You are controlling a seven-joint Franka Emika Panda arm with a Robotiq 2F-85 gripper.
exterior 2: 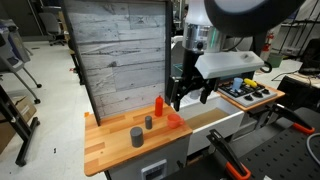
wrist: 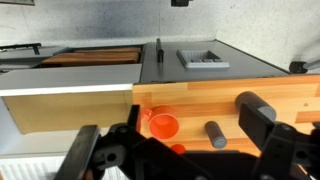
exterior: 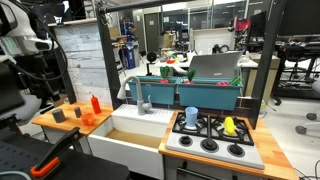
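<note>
My gripper (exterior 2: 190, 98) hangs above the wooden counter in exterior view 2, its fingers spread apart with nothing visible between them. Beneath it lies an orange-red cup or bowl (exterior 2: 174, 121); the wrist view has this cup (wrist: 163, 124) between and beyond the fingers, clear of both. A larger grey cup (wrist: 257, 104) and a slimmer grey cylinder (wrist: 215, 134) are toward the right there, partly behind the gripper. The red bottle (exterior 2: 159, 106) stands upright behind the orange cup.
A white sink (exterior: 137, 139) with a faucet adjoins the counter. Farther right, the stove (exterior: 211, 137) carries a blue cup (exterior: 191, 116) and a yellow object (exterior: 229, 126). A grey plank wall (exterior 2: 125, 60) backs the counter's left part. The sink basin looks empty.
</note>
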